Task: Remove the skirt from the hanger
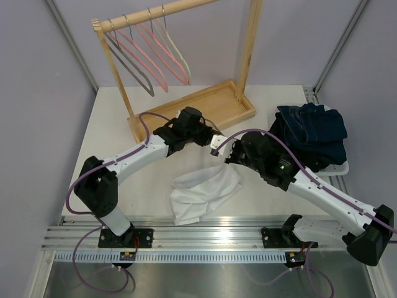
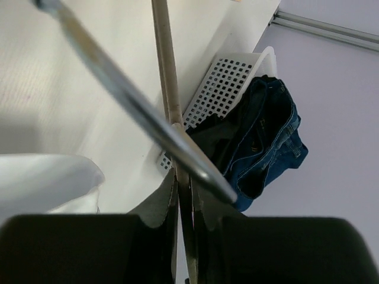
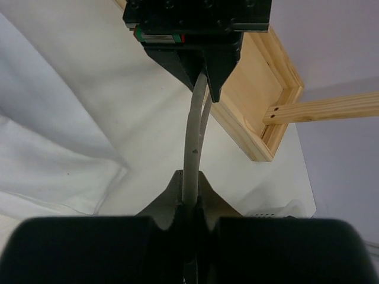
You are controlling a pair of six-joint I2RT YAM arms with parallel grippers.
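Observation:
The white skirt point(image 1: 205, 192) lies spread on the table below both grippers, and no cloth shows on the part of the grey hanger point(image 3: 193, 133) seen in the wrist views. My right gripper is shut on one stretch of that hanger. At another stretch, the fingers of my left gripper stand on either side of the hanger bar, very close to it; whether they press on it I cannot tell. From above, the arms hide most of the hanger between the left gripper point(image 1: 211, 135) and the right gripper point(image 1: 228, 154).
Behind the arms stands a wooden rack point(image 1: 180, 99) with several hangers on its rail. A white basket point(image 1: 338, 168) with dark denim clothes point(image 1: 313, 127) sits at the right. Bare table shows left of the skirt and at its front right.

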